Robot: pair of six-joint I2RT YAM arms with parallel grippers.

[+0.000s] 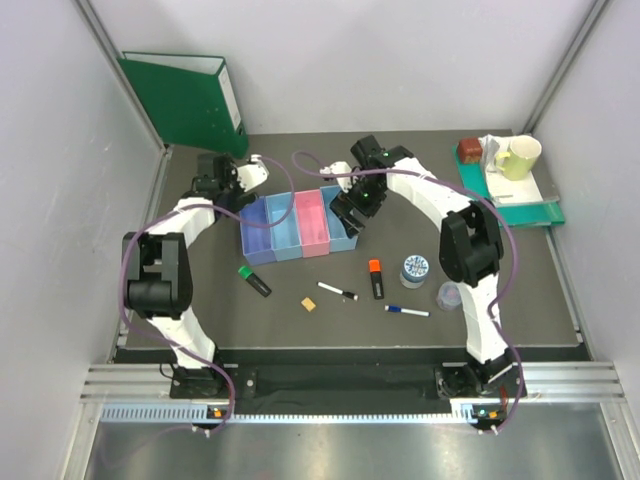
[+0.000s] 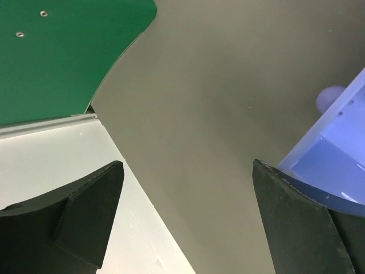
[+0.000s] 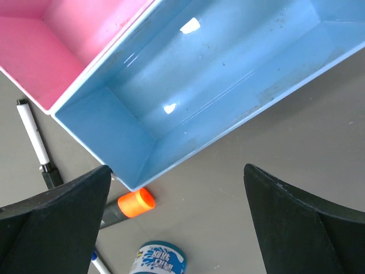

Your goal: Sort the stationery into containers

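A row of open trays stands at the back: a violet-blue tray (image 1: 257, 248), a light blue one (image 1: 285, 240), a pink one (image 1: 313, 230) and another light blue one (image 3: 222, 74) at the right end. In front lie a green-capped marker (image 1: 255, 281), a white marker (image 1: 337, 291), an orange-capped marker (image 1: 376, 279), a blue pen (image 1: 407, 311) and a small yellow block (image 1: 308, 304). My left gripper, open and empty, is beside the violet-blue tray's left wall. Open too, my right gripper hangs by the right-hand tray's edge, nothing between its fingers.
A round labelled tin (image 1: 414, 271) and a clear cup (image 1: 449, 295) stand at the right. A green binder (image 1: 185, 105) is at the back left. The back right holds a teal tray (image 1: 530, 214) and a yellow mug (image 1: 520, 157). The front table is strewn with markers, a pen and a small block.
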